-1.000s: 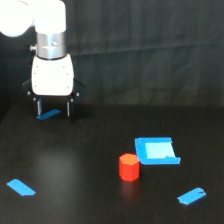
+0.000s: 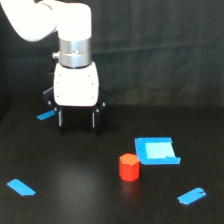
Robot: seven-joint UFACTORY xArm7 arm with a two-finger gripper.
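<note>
A white robot arm with my black gripper (image 2: 78, 118) hangs at the upper left over the dark table. The gripper's two fingers are apart, with nothing visible between them. A red hexagonal block (image 2: 129, 167) stands in the lower middle, right and below of the gripper. Just behind the block, to its right, lies a blue square frame (image 2: 142, 150) with a pale inside.
Blue pieces lie flat at the lower left (image 2: 21, 187), lower right (image 2: 191, 196) and behind the gripper at left (image 2: 45, 115). The middle and front of the dark table (image 2: 80, 190) are mostly clear.
The arm and gripper have moved to the right and a little lower. The block, frame and blue pieces show no visible movement.
</note>
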